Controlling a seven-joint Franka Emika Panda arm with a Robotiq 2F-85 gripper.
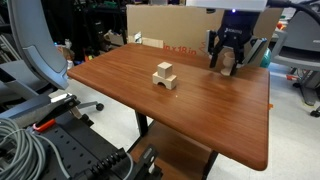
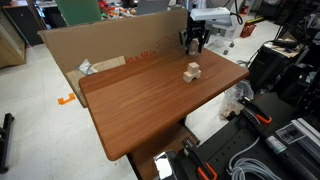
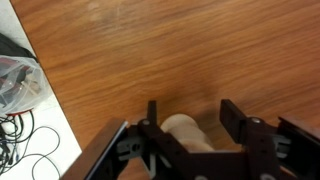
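Note:
Over the far right part of the table, my gripper points down around a pale wooden goblet. In the wrist view the goblet's light, rounded end shows between the two dark fingers, with a gap beside the right fingertip. The fingers stand part open. Most of the goblet is hidden by the gripper in the wrist view. Nearer the table's middle, a small cube rests on an arch-shaped wooden block.
The brown table has wide clear room in front of and left of the gripper. A cardboard panel stands along its far edge. In the wrist view, a clear plastic bag and cables lie beyond the table edge.

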